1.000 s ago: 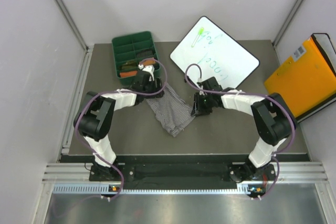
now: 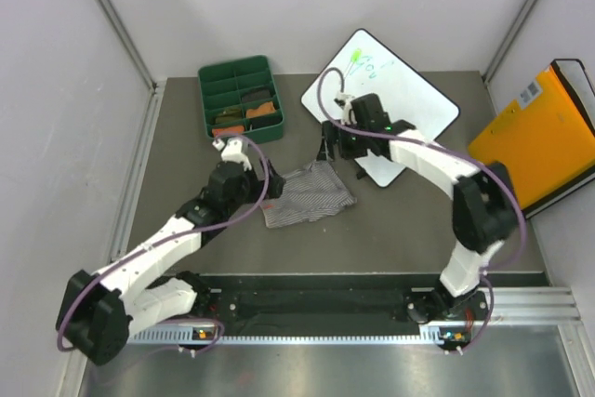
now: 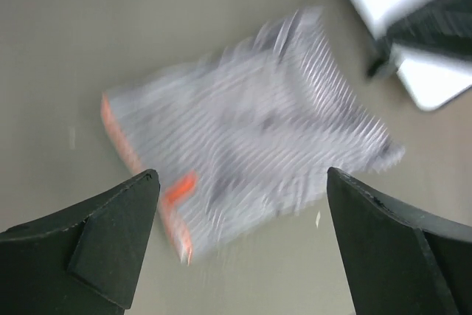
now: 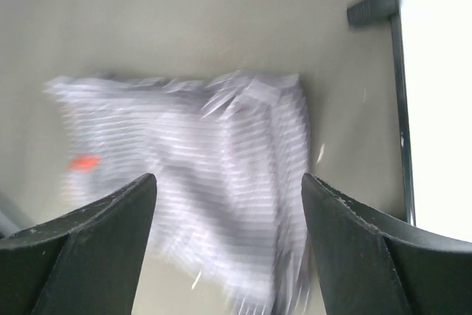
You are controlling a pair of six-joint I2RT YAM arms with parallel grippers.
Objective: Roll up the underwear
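The grey striped underwear (image 2: pixel 311 197) lies spread and wrinkled on the table, between my two arms in the top view. In the left wrist view the underwear (image 3: pixel 243 123) is blurred, with an orange band along its left edge. Above its left side, my left gripper (image 2: pixel 271 183) stands open; nothing shows between its fingers. My right gripper (image 2: pixel 327 141) is over the table just beyond the cloth's upper right corner, also open. From there the right wrist view shows the underwear (image 4: pixel 214 153) apart from the fingers (image 4: pixel 369 248).
A green divided box (image 2: pixel 216 104) holding several rolled cloths stands at the back left. Behind the right gripper lies a whiteboard (image 2: pixel 418 99) with green and blue writing. An orange box (image 2: pixel 530 137) is at the far right. The front of the table is clear.
The underwear has turned and lies flatter. My left gripper has come down toward the front, while the right one has moved back and left, off the cloth.
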